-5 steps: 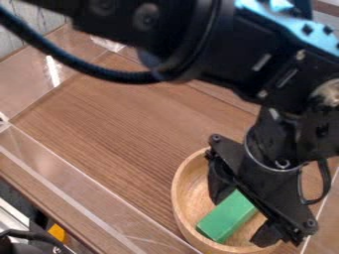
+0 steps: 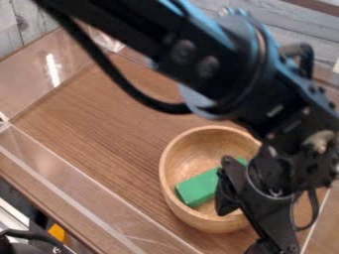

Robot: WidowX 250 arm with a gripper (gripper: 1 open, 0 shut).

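Observation:
A green block (image 2: 199,187) lies inside a round wooden bowl (image 2: 179,159) right of the middle of the view. My black gripper (image 2: 252,210) is over the right side of the bowl and hides part of both bowl and block. It stands open; its fingertips are partly hard to make out against the dark body.
Bare wooden tray floor (image 2: 93,129) fills the left and middle, with free room there. A clear plastic edge runs along the lower left. A small yellow item (image 2: 56,232) sits outside it, beside dark cables. A pale wall stands at the back.
My arm has drawn back and tilted, showing more of the background at top. The bowl with the block appears farther left and up, and the block's visible part lies at a different place.

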